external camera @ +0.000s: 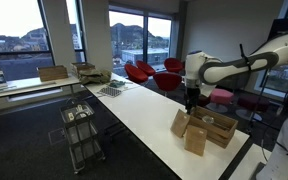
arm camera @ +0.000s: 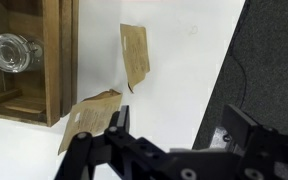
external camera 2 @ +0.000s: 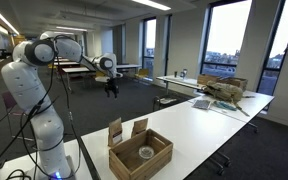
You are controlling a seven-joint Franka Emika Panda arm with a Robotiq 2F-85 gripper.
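Observation:
My gripper stands open over the white table, nothing between its widely parted fingers. In exterior view 2 the gripper [external camera 2: 111,90] hangs well above the tabletop. A wooden box [external camera 2: 161,160] rests on the table, with a clear round glass jar [external camera 2: 146,152] inside it. Two brown paper or cardboard pieces are beside the box: in the wrist view one piece [arm camera: 135,55] lies apart from it, and another piece [arm camera: 90,116] is close to its corner. The gripper is off to the side of the box, and touches neither piece.
The long white table [external camera: 139,115] is mostly bare past the box. Toward its far end are a dark grid-like item [external camera: 112,89] and a crumpled greenish pile [external camera: 92,76]. A grey wheeled cart [external camera: 81,130] stands on the floor beside the table. Dark floor [arm camera: 269,60] borders the table edge.

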